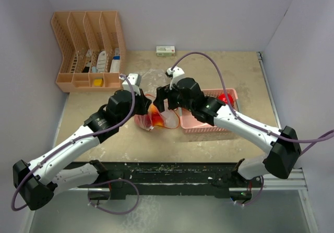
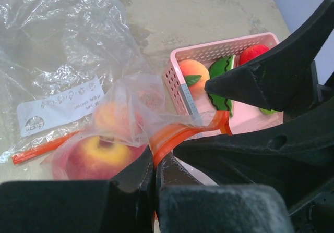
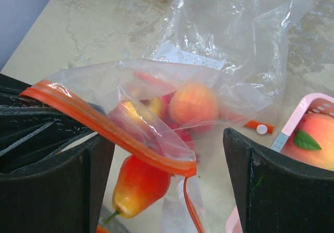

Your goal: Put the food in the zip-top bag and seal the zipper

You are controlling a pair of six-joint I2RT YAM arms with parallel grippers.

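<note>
The clear zip top bag [image 3: 245,22] lies on the table with its orange zipper mouth lifted; my left gripper [image 1: 146,106] is shut on that edge. Inside the bag, the right wrist view shows a peach [image 3: 194,103] and other red and yellow food. A red-yellow pear [image 3: 138,183] with a green stem rests beneath the raised zipper strip, at the mouth; how far inside it sits I cannot tell. My right gripper is open over the mouth, its fingers apart on either side of the zipper strip, gripping nothing.
A pink basket [image 2: 224,44] beside the bag holds a peach [image 2: 194,75], a watermelon slice [image 2: 221,82] and a red item [image 2: 253,52]. A divided organizer [image 1: 63,82] stands back left, and a small box [image 1: 165,50] lies at the back. The front table area is clear.
</note>
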